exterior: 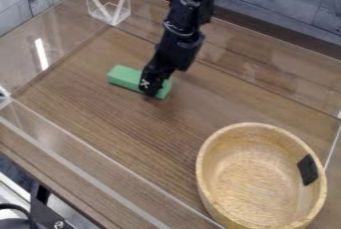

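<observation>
A green rectangular block (127, 77) lies on the wooden table left of centre. The black arm reaches down from the top, and its gripper (155, 83) is at the block's right end, shut on it. The fingertips are dark and small, so their exact hold on the block is hard to make out.
A large beige round bin (260, 178) with a dark handle stands at the lower right of the wooden table. A clear plastic bracket (110, 6) sits at the back left. The middle and lower left of the table are clear.
</observation>
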